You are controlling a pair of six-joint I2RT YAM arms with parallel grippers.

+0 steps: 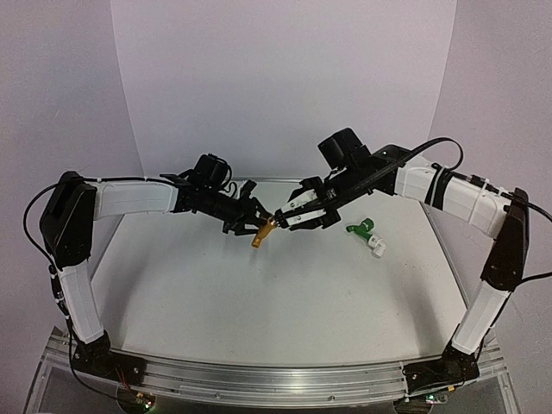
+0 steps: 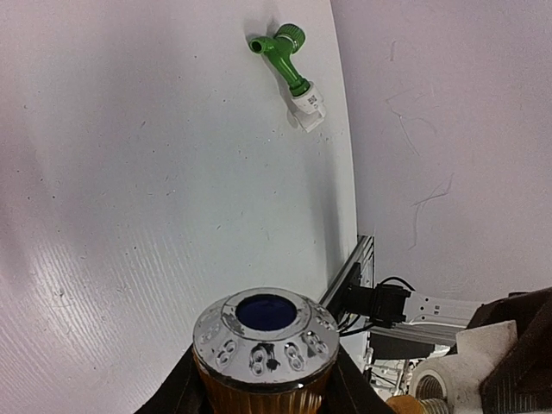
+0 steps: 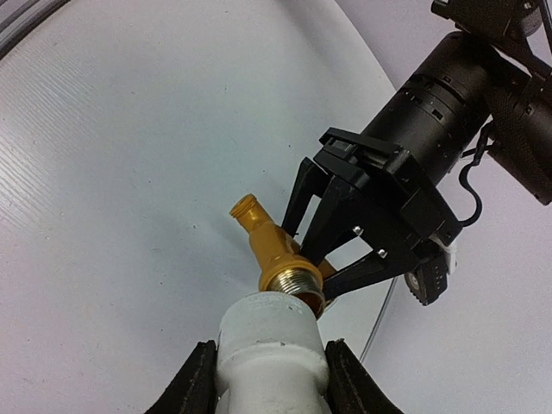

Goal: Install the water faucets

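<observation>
My left gripper (image 1: 256, 226) is shut on an orange faucet (image 1: 263, 234), whose spout points down toward the front. The faucet's chrome knob (image 2: 266, 336) with a blue centre fills the bottom of the left wrist view. Between the fingers of my right gripper sits a white pipe fitting (image 3: 269, 341), its end turned toward the faucet's threaded inlet (image 3: 297, 283). The two parts overlap in the right wrist view; whether they touch I cannot tell. At the lower right of the left wrist view, the open mouth of the white fitting (image 2: 470, 366) appears close to orange threads.
On the right of the table (image 1: 259, 310) lies a green faucet (image 1: 360, 228) joined to a white fitting (image 1: 377, 247). The front half of the table is clear. Both grippers are close together near the middle.
</observation>
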